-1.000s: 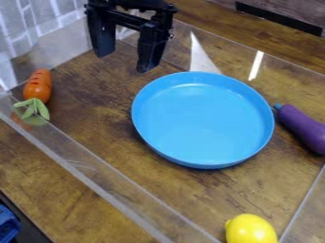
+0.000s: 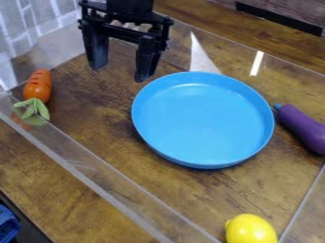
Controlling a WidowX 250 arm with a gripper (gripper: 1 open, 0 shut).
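Note:
The black gripper point(image 2: 120, 59) hangs over the wooden board at the upper left of the camera view, open, its two fingers apart with nothing seen between them. Below and right of it lies a round blue plate point(image 2: 200, 121). An orange carrot with green leaves point(image 2: 37, 89) rests at the left, apart from the gripper. A purple eggplant point(image 2: 299, 128) lies at the right edge, and a yellow lemon point(image 2: 250, 230) at the bottom right.
Clear low walls or strips border the board. A white triangular piece point(image 2: 203, 58) stands behind the plate. A blue object point(image 2: 10, 228) sits in the bottom left corner. The lower middle of the board is bare.
The gripper has turned and shifted slightly to the left at the upper left. The plate, carrot, eggplant and lemon have not moved.

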